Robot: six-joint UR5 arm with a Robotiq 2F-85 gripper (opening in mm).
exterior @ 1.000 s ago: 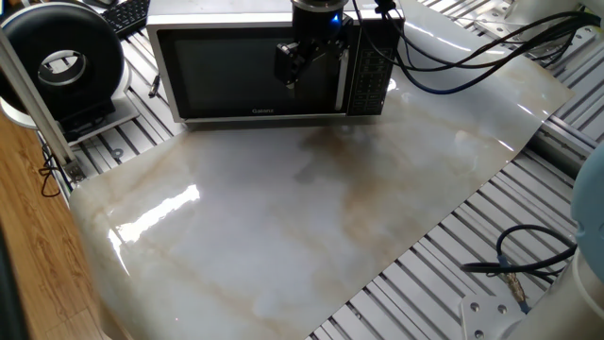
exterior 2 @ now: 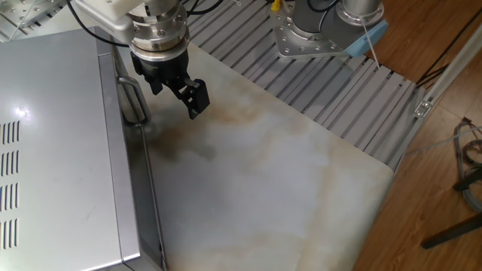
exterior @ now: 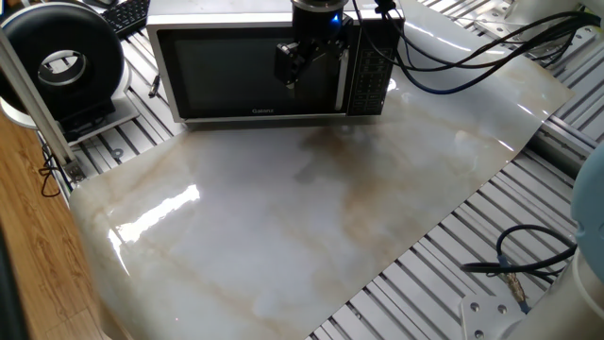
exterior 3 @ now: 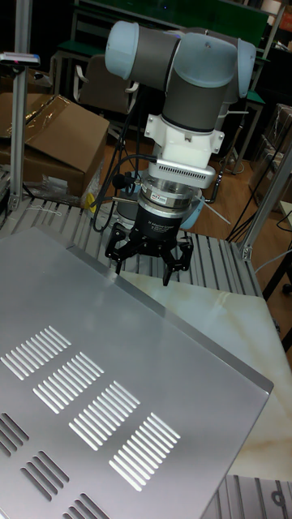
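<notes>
A silver microwave with a dark front (exterior: 255, 76) stands at the back of the table in exterior view 1, its door appearing closed. Its upright metal handle (exterior 2: 137, 102) shows at the door's edge in exterior view 2. My black gripper (exterior 2: 175, 102) hangs pointing down in front of the door, close to the handle. Its two fingers are spread apart, and nothing shows between them. In exterior view 3 the open gripper (exterior 3: 143, 275) appears beyond the microwave's vented top (exterior 3: 95, 380). Whether a finger touches the handle cannot be told.
A glossy marbled sheet (exterior: 255, 208) covers the table before the microwave, bare of objects. Dark cables (exterior: 472, 64) loop from the arm to the right. A black ring-shaped device (exterior: 61, 71) stands left of the microwave.
</notes>
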